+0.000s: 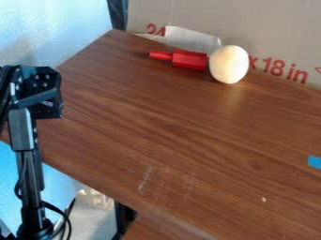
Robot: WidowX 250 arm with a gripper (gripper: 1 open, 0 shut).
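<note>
The black robot arm (25,141) stands upright at the left edge, beside the wooden table. Its head with the gripper (38,94) is over the table's left edge, away from the objects; whether the fingers are open or shut is not clear. A white egg-shaped object (228,64) sits at the back of the table, with a red cylindrical object with a thinner end (189,60) lying just to its left.
A cardboard panel (282,33) borders the back of the table (175,141). A piece of blue tape (313,161) is at the right edge. The middle and front of the tabletop are clear.
</note>
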